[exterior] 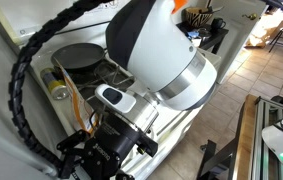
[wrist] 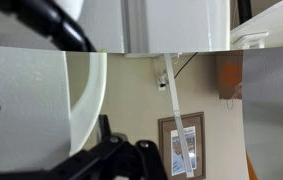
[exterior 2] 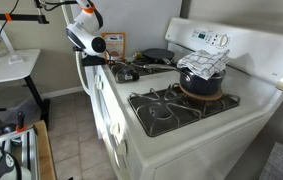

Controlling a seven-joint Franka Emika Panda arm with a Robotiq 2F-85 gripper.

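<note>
My gripper (exterior: pixel 93 155), black beneath the white arm, is low at the left in exterior view 1, beside the stove's end. It is open, with nothing seen held, though its fingertips are hard to make out. In exterior view 2 the arm (exterior 2: pixel 89 42) reaches in at the far left end of the stove. An orange-and-white packet (exterior: pixel 76 102) stands upright close to the gripper, partly covered by it. A dark frying pan (exterior: pixel 79 55) lies behind on the stove, with a can (exterior: pixel 54 83) to its left. Dark gripper parts show at the bottom of the wrist view.
A dark pot with a checked cloth (exterior 2: pixel 203 66) sits on the stove (exterior 2: pixel 171 150). The front burner (exterior 2: pixel 166 110) is bare. A wall and white panels close in on the arm's left; the tiled floor (exterior 2: pixel 81 150) in front is clear.
</note>
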